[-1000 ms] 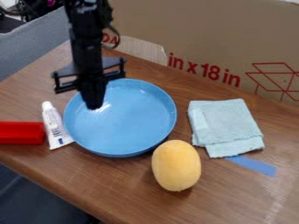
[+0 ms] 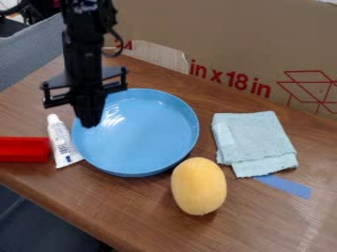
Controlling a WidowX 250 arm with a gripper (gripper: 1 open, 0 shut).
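Observation:
My black gripper (image 2: 89, 110) is shut, hanging over the left rim of the blue plate (image 2: 138, 138), with no object visible in its fingers. A white tube (image 2: 63, 143) lies left of the plate, beside a red block (image 2: 23, 149). A yellow oval object (image 2: 199, 186) sits in front of the plate on the right. A folded light-blue cloth (image 2: 253, 141) lies to the plate's right.
A cardboard box (image 2: 243, 59) stands along the back. A strip of blue tape (image 2: 283, 185) is on the wooden table (image 2: 158, 221). The front and right front of the table are mostly bare.
The arm and gripper have shifted left and slightly down over the last second, from above the plate toward its left rim. The objects on the table have not visibly moved.

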